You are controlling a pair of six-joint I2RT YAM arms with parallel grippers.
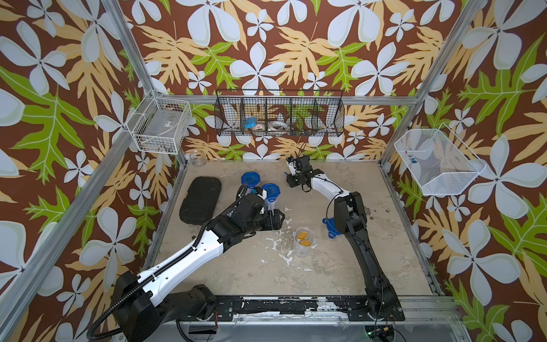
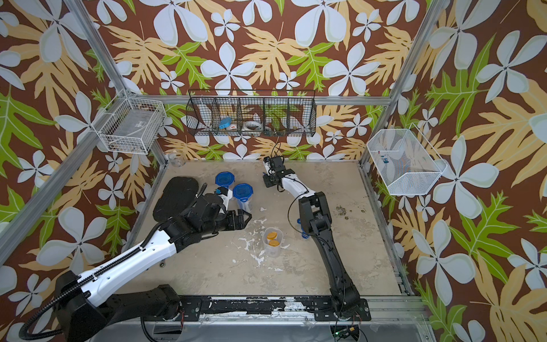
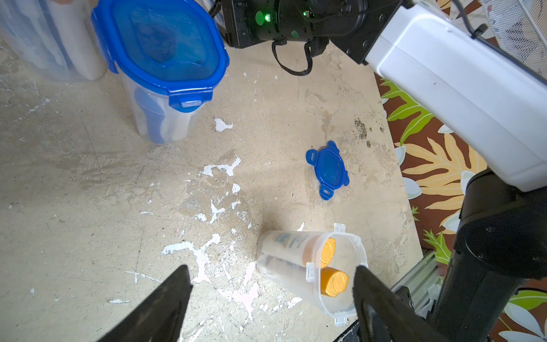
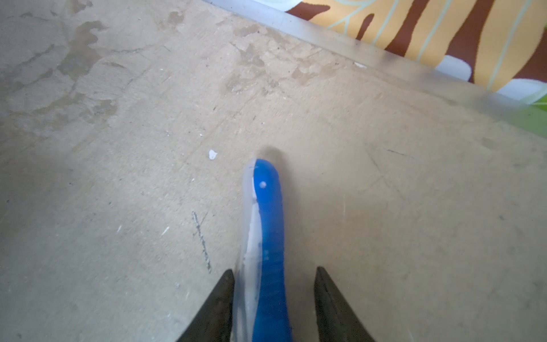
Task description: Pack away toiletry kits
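Observation:
In the right wrist view, a blue-and-white elongated item lies on the table between the fingers of my part-open right gripper; the left finger is close beside it, the right one apart. My left gripper stands open above the table, nothing held. Beyond it are a blue-lidded container and another container at the upper left. A clear tub with orange-capped items stands near the front centre. A loose blue lid lies right of it, partly hidden by the right arm in the top views.
A black case lies on the left. Wire baskets hang on the back, left and right sides. The table's right part is largely clear.

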